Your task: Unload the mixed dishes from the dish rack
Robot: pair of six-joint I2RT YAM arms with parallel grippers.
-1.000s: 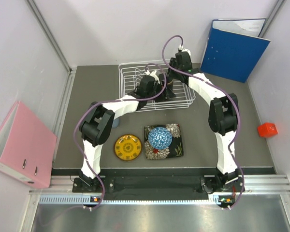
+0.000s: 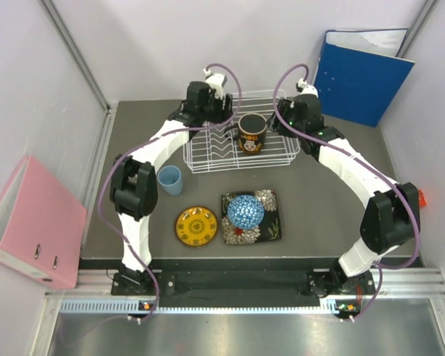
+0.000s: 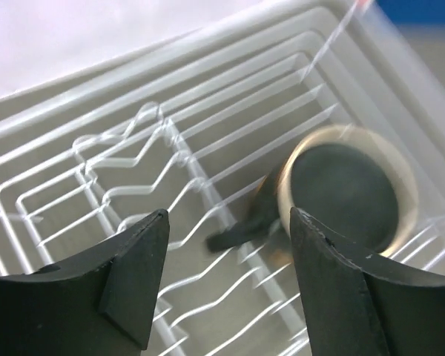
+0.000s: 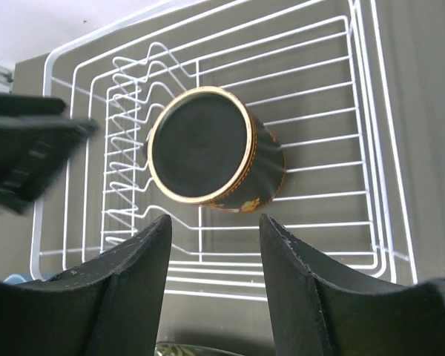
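Observation:
A black mug [image 2: 251, 138] with a tan rim and orange pattern stands in the white wire dish rack [image 2: 208, 162], its handle toward the left. In the left wrist view the mug [image 3: 348, 193] lies beyond the right finger, blurred. My left gripper [image 2: 226, 111] hangs over the rack's back left part, open and empty. At the rack's right side, above the mug's level, my right gripper [image 2: 275, 122] is open with nothing between its fingers. The right wrist view shows the mug [image 4: 208, 144] ahead of the fingertips, apart from them. No other dish shows in the rack.
On the counter in front are a blue cup [image 2: 170, 179], a yellow plate [image 2: 196, 226] and a blue patterned bowl [image 2: 245, 211] on a dark floral square plate [image 2: 271, 230]. A blue binder [image 2: 360, 78] stands back right, a pink one [image 2: 41, 230] at left.
My left gripper has drawn back from over the mug, up and to the left, uncovering it. The right arm has swung right and slightly down. The mug stands in the rack throughout.

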